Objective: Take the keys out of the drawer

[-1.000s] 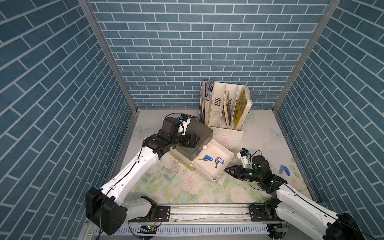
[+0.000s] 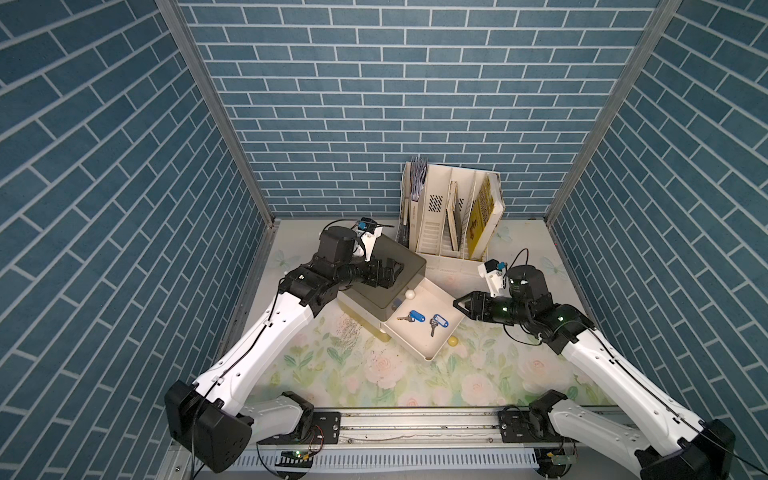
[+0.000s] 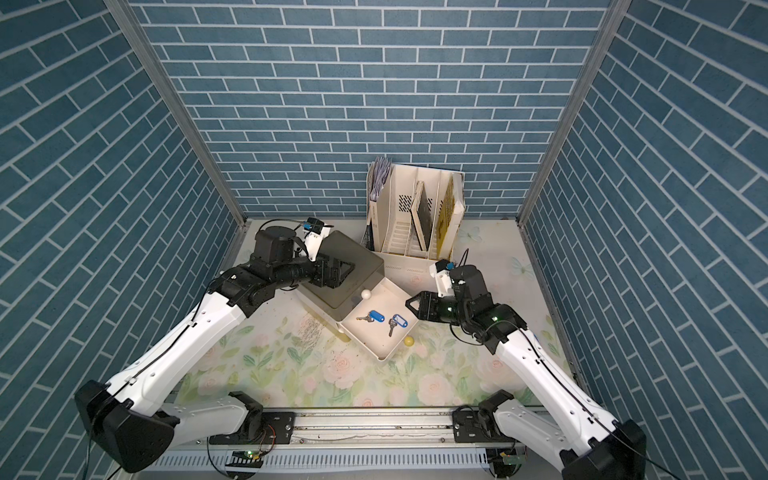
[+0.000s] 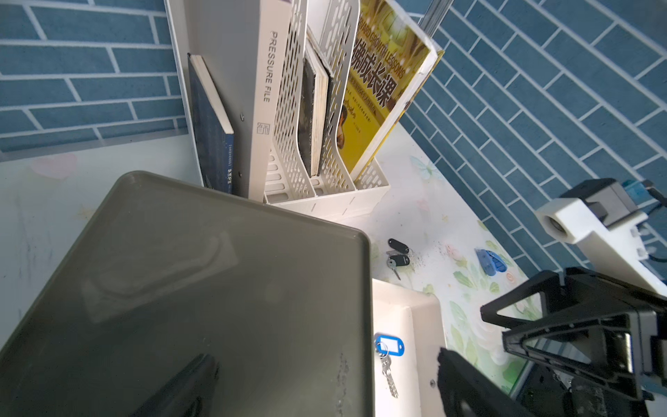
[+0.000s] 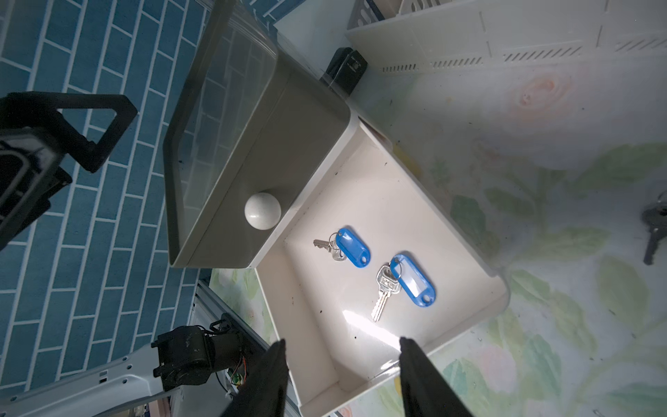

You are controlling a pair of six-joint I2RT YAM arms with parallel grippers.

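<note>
The pale drawer [image 5: 291, 305] is pulled out of the grey-topped cabinet [image 4: 229, 292]. Inside it lie two sets of keys, both on the drawer floor: one set with a blue tag [image 5: 353, 246] near the cabinet side, another with a white-faced blue tag [image 5: 412, 280] nearer the front. Above the drawer's front edge hangs my right gripper, its fingers apart and nothing between them. My left gripper [image 2: 397, 273] is over the cabinet top; its fingers [image 4: 455, 382] stand wide apart in the left wrist view, with nothing seen held.
Black-tagged keys [image 4: 398, 260] and a blue clip [image 4: 491, 262] lie on the table right of the drawer. A file rack [image 2: 436, 216] with books stands behind. The white round knob [image 5: 262, 210] sticks out of the cabinet front. Flowered table in front is clear.
My right arm has moved away from the table's front edge, bringing its gripper up beside the drawer's right corner. The left gripper has risen slightly. The keys have not moved.
</note>
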